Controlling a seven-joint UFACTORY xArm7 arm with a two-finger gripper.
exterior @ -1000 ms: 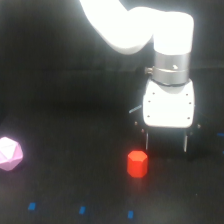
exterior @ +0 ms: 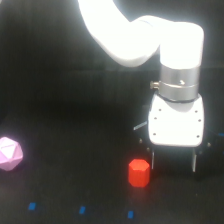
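Observation:
A red hexagonal block point(exterior: 139, 174) is on the dark table, right of the middle. My gripper point(exterior: 173, 162) points down at its right, with its thin fingers apart and no object showing between them. The left finger point(exterior: 152, 160) appears close beside the block's upper right edge; whether they touch, I cannot tell. A pink many-sided block point(exterior: 9, 153) lies at the left edge of the view, far from the gripper.
Small blue marks point(exterior: 82, 210) run in a row along the near part of the dark surface. Between the pink and red blocks the table is clear.
The arm and gripper have shifted to the right and toward the camera. The red block sits slightly nearer the camera than before. The pink block is unmoved.

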